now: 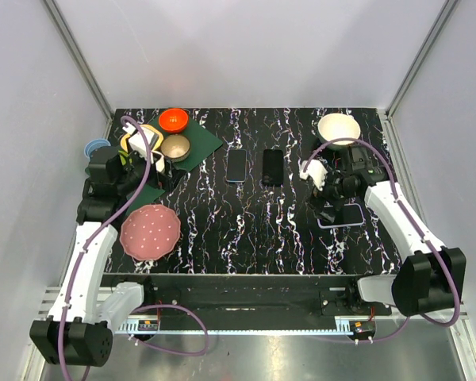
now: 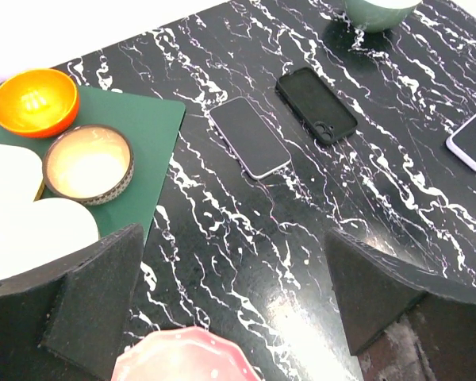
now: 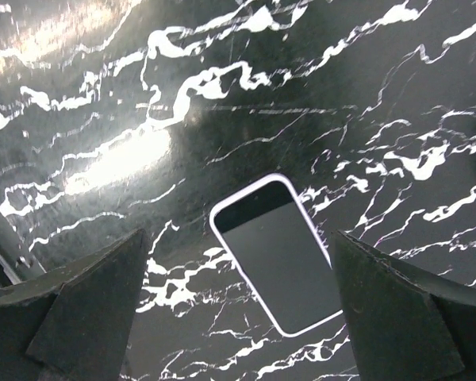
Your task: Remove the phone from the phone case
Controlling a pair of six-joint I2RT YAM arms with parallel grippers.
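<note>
A dark phone point(image 1: 236, 165) lies flat in the middle of the table. Just right of it is a black phone case point(image 1: 273, 167); in the left wrist view the case point(image 2: 317, 105) shows a raised rim and a camera cutout, with no phone seen in it. My left gripper point(image 1: 168, 176) is open and empty, left of both. Over the pale-rimmed phone point(image 1: 349, 215) at the front right hangs my right gripper point(image 1: 322, 208), also open and holding nothing. The right wrist view has this phone point(image 3: 282, 254) flat on the table below the fingers, one finger covering part of its edge.
On the left, a green mat point(image 1: 203, 145) bears an orange bowl point(image 1: 174, 120) and a brown bowl point(image 1: 175, 148). A pink plate point(image 1: 150, 232) lies front left, a blue cup point(image 1: 97, 148) behind the left arm. A pale bowl point(image 1: 339, 128) stands back right. The table's front middle is clear.
</note>
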